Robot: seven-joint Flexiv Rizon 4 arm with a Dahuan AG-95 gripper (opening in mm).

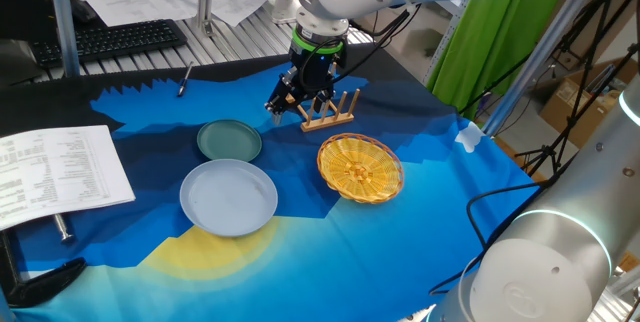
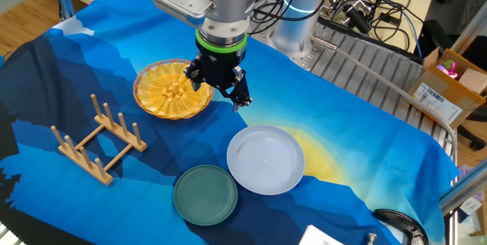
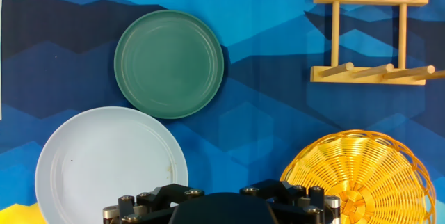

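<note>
High over the table, my gripper [image 2: 218, 97] hangs with its fingers spread wide and nothing between them. In the wrist view its two fingers [image 3: 126, 209] stand far apart along the bottom edge. A green plate [image 3: 169, 64] lies flat on the cloth, with a larger pale grey-blue plate [image 3: 111, 165] close beside it. To the other side is a round yellow wicker basket [image 3: 358, 179], which looks empty. A wooden dish rack [image 2: 103, 142] with upright pegs stands empty near the basket. Neither plate nor basket is touched by the gripper.
Blue patterned cloth [image 1: 330, 262] covers the table, with free room around the plates. Printed sheets [image 1: 65, 177] lie at one edge, near a black clamp [image 1: 45, 284]. A pen [image 1: 186, 80] rests at the back, by a keyboard [image 1: 120, 44].
</note>
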